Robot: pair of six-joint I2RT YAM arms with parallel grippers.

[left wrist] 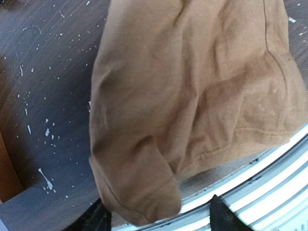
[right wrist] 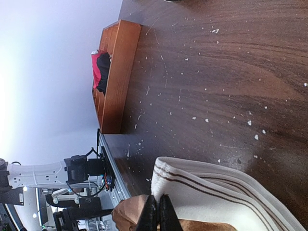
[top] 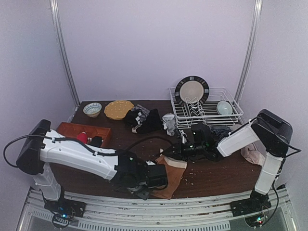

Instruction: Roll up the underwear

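Brown underwear (top: 171,180) with a striped white waistband (right wrist: 207,192) lies on the wooden table at the front centre. My right gripper is shut on the waistband at its upper end. My left gripper is over the lower corner of the brown cloth (left wrist: 192,96) at the table's front edge, fingers apart, with a folded flap of the cloth between or just beneath them; whether it touches is unclear.
An orange wooden box (top: 72,129) with red and black cloth is at left. Dark clothes (top: 149,122), a bowl (top: 92,109), a yellow plate (top: 119,109) and a dish rack (top: 226,120) line the back. A pink cloth (top: 252,156) lies at right.
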